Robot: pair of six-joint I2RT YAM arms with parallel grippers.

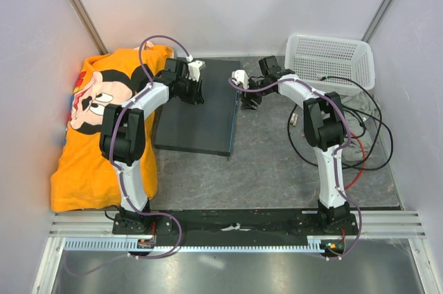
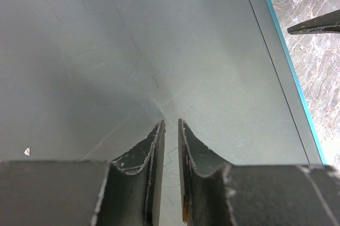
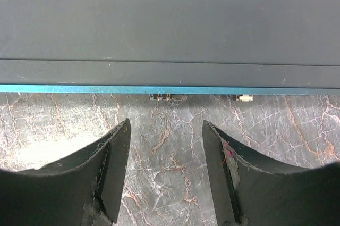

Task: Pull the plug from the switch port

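Observation:
The switch (image 1: 190, 128) is a flat dark-grey box with a blue strip along its right edge. In the right wrist view small connector pieces (image 3: 168, 97) and a pale piece (image 3: 245, 98) peek from beneath that edge; which is the plug I cannot tell. My left gripper hangs over the box top, fingertips slightly apart, nothing visible between them. My right gripper stands part open over the grey floor, just outside the blue edge, facing the connector pieces, with nothing between its fingers.
An orange cartoon cloth (image 1: 76, 169) covers the left. A white basket (image 1: 332, 45) stands at back right. Loose black and red cables (image 1: 360, 169) lie at the right. The floor in front of the box is clear.

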